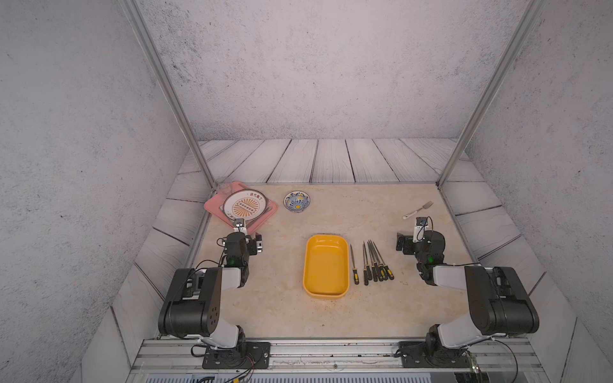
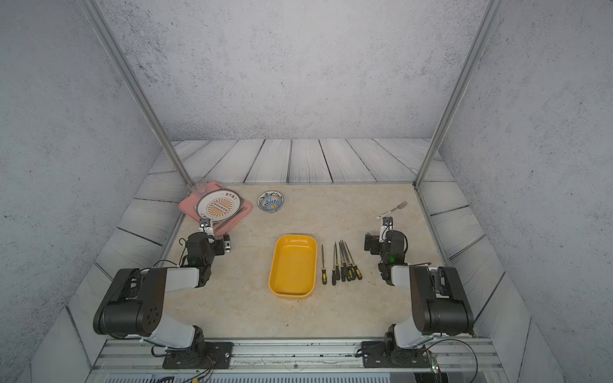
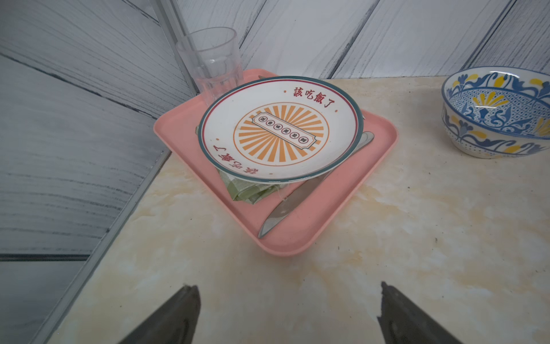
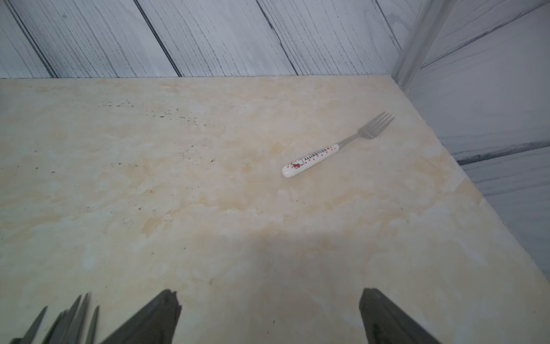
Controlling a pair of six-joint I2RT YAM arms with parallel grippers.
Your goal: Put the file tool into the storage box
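Note:
A yellow storage box (image 1: 325, 266) sits at the table's middle. To its right lie several files with black-and-yellow handles (image 1: 374, 271), one (image 2: 323, 274) a little apart, tips pointing to the back; their tips also show at the lower left of the right wrist view. My left gripper is open and empty, over the left side of the table, facing a pink tray. My right gripper is open and empty, above the table to the right of the files.
The pink tray (image 3: 320, 212) holds a plate, a glass and a knife. A patterned bowl (image 3: 495, 111) stands right of it. A fork (image 4: 312, 158) lies at the back right. The front of the table beside the box is clear.

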